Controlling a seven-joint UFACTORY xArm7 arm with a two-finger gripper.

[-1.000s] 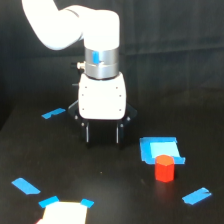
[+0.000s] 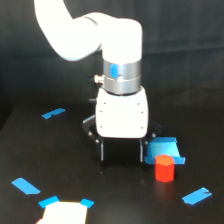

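Note:
A small red block (image 2: 165,168) stands on the black table, right of centre, just in front of a blue-taped square (image 2: 168,142) with a pale middle. My gripper (image 2: 121,155) hangs over the table to the left of the red block, pointing down. Its dark fingers (image 2: 101,150) look spread apart, and nothing shows between them, though they are hard to make out against the black background. The white hand (image 2: 121,113) is close to the left edge of the taped square in this view.
A cream-coloured object (image 2: 64,213) sits at the bottom left edge, with blue tape (image 2: 48,202) at its corners. Other blue tape strips mark the table at left (image 2: 26,186), far left (image 2: 53,114) and right (image 2: 197,196). Bare table lies between them.
My gripper has moved to the right and lower in the view, closer to the red block and the taped square. The red block and the tape have not moved.

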